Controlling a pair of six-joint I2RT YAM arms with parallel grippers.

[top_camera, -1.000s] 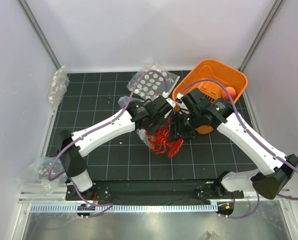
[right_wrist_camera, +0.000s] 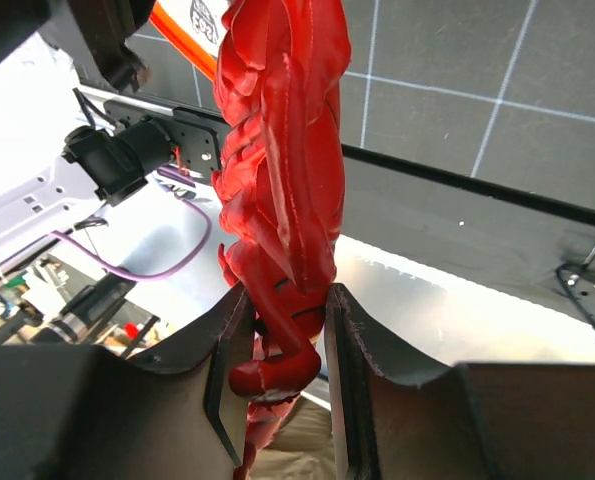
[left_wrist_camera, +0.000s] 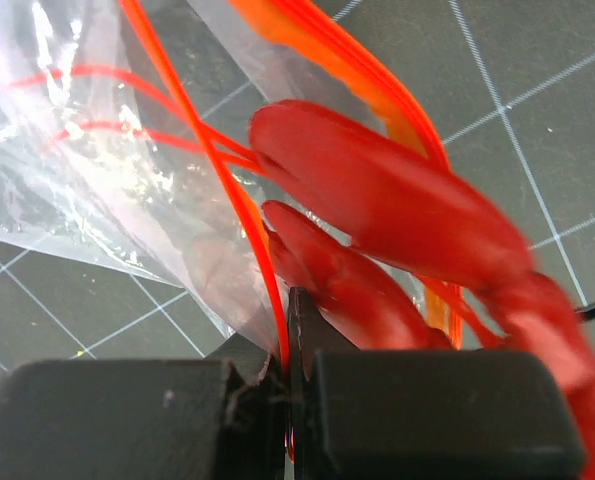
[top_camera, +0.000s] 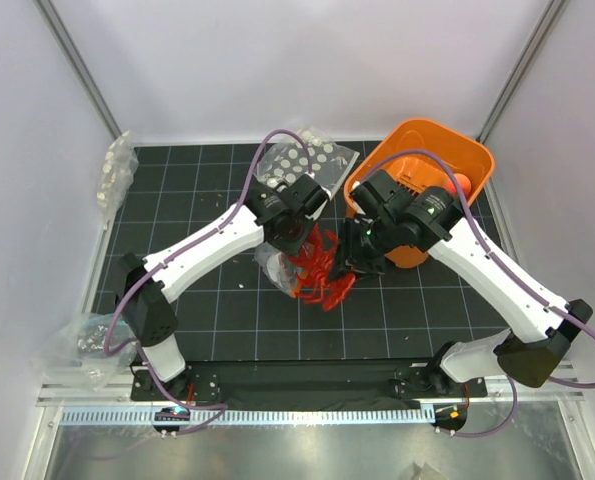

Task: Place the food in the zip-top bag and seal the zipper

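Note:
A red toy lobster hangs between the grippers at mid-table. In the left wrist view its claws lie at the mouth of the clear, orange-zippered bag. My left gripper is shut on the bag's edge, where an orange strip runs between its fingers. In the right wrist view my right gripper holds the lobster, whose red body fills the space between the fingers. The bag's far side is hidden in the top view.
An orange bin with a red round item stands at back right. A bag with white discs lies at the back, others at the left side. Bare tiled mat lies left and front.
My left arm pulled back left from a second ago. The right arm shifted left, with the lobster moving along.

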